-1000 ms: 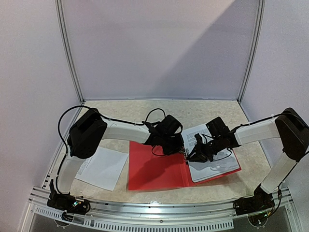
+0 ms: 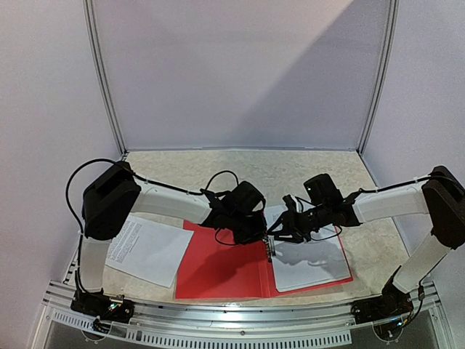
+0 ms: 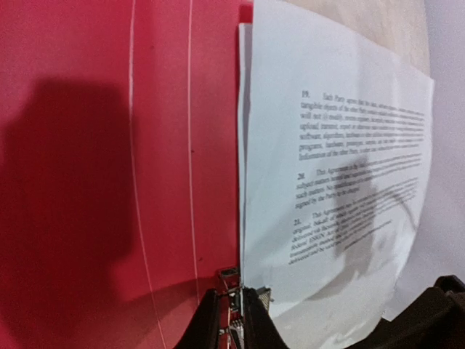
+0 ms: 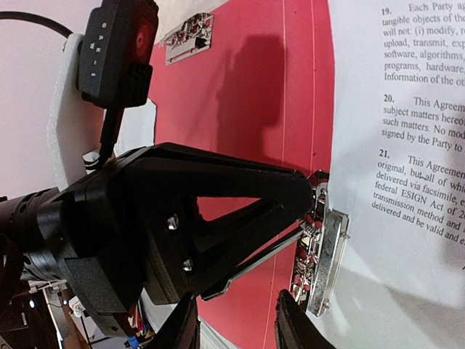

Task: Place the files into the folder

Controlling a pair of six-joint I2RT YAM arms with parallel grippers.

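Note:
The red folder [image 2: 218, 276] lies open, white printed papers [image 2: 309, 262] on its right half beside a metal clip [image 4: 327, 262] at the spine. My left gripper is shut at that clip, in front in the left wrist view; whether it pinches anything thin there is hard to tell. My right gripper stands open over the clip area and papers, nothing seen between its fingertips.
A loose stack of printed sheets [image 2: 145, 251] lies left of the folder on the table [image 2: 167, 167]. The back of the table is clear; walls surround it.
The folder and both arms have shifted left and toward the front. The loose sheets at left have stayed in place.

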